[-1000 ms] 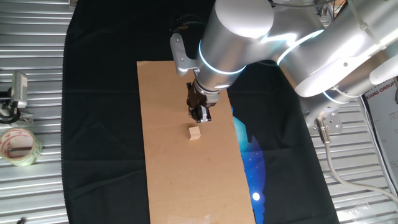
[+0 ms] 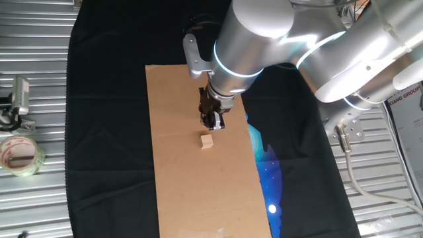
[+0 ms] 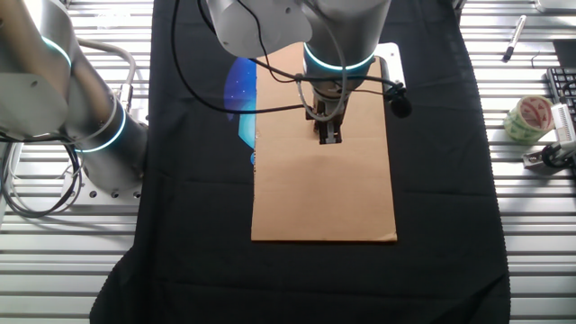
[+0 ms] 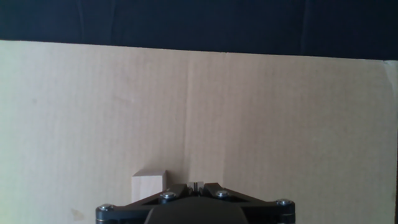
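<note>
A small pale wooden cube [image 2: 207, 141] rests on the brown cardboard sheet [image 2: 198, 192]. In the wrist view the cube [image 4: 149, 184] shows at the bottom, left of the fingertips and partly covered by the left finger. My gripper [image 2: 213, 125] points down over the sheet, close to the cube in exterior view 1 but not around it. Its fingertips meet at the middle in the wrist view, so the gripper is shut with nothing seen between them. From exterior view 2 the gripper [image 3: 328, 139] hides the cube.
Black cloth [image 2: 109, 152] surrounds the cardboard. A blue printed shape [image 2: 269, 178] lies along the sheet's right edge. A tape roll [image 2: 22, 156] sits far left on the ribbed metal table. Loose cables [image 3: 229, 110] hang around the arm. The cardboard's near part is bare.
Over the last second the arm has shifted very slightly to the right in exterior view 1. The cube has stayed where it was.
</note>
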